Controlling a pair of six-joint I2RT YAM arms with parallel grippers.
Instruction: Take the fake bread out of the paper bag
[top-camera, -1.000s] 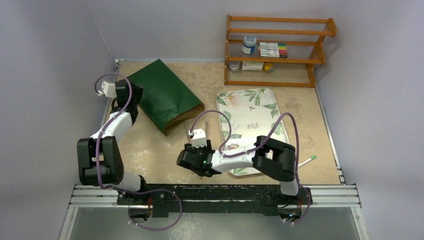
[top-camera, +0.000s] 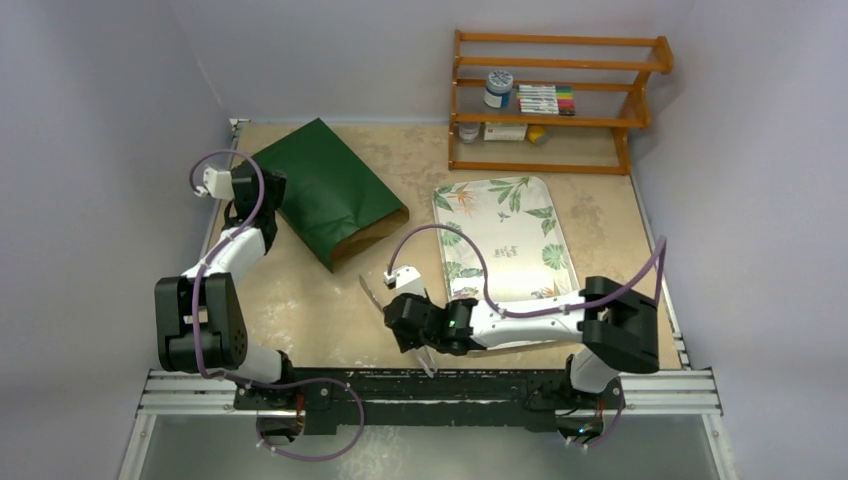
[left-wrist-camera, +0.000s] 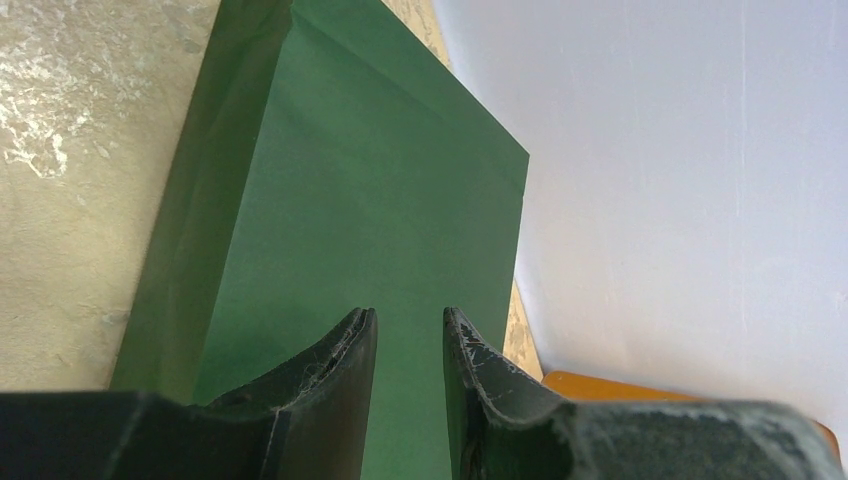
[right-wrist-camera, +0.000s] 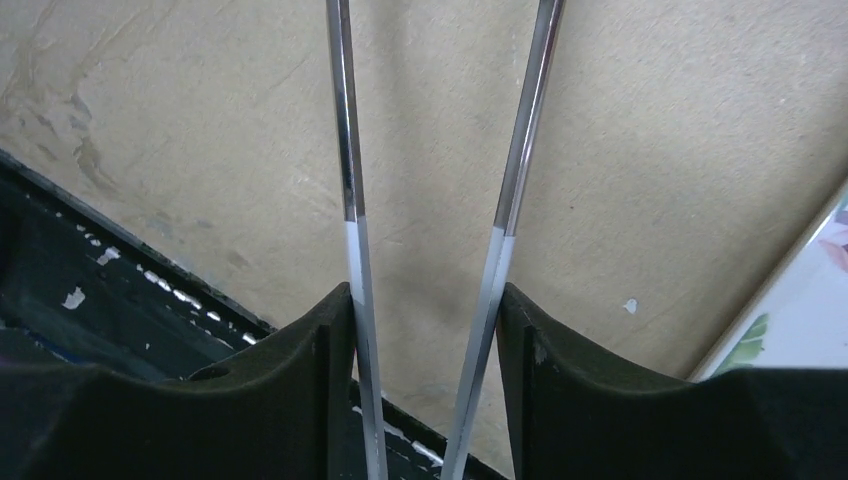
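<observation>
A green paper bag (top-camera: 320, 190) (left-wrist-camera: 380, 160) lies at the back left, its brown-lined mouth toward the front right; no bread shows. My left gripper is over the bag's far end, part open, with nothing visible between its fingers. My right gripper is on a pair of metal tongs (right-wrist-camera: 520, 150), one arm at each finger, at the front middle, below the bag's mouth. The inside of the bag is hidden in these views.
A patterned tray (top-camera: 500, 230) lies on the right, partly under my right arm. A wooden rack (top-camera: 555, 120) with jars and markers stands at the back. Bare table (top-camera: 280, 310) shows at the front left and far right.
My right arm has moved rightward and toward the front, with the tongs coming away from the bag's mouth. The left arm and bag are nearly unchanged.
</observation>
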